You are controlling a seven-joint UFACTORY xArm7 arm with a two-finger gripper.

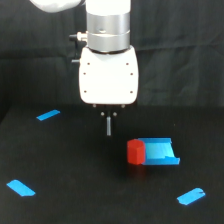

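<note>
My gripper (pixel 109 124) points down near the middle of the camera view, above the dark table. Only one thin grey finger shape shows below the white hand (pixel 108 80), so its opening cannot be made out. No object is seen at its tip. To the right and nearer the camera stands a red block (pixel 135 152). Right beside it lies a light blue tray or sheet (pixel 160 150), whose left part the block covers. Whether the two touch is unclear.
Flat blue strips lie at the back left (pixel 48 115), the front left (pixel 20 188) and the front right (pixel 191 196). The black table (pixel 85 170) is bare at centre. A dark curtain (pixel 180 60) hangs behind.
</note>
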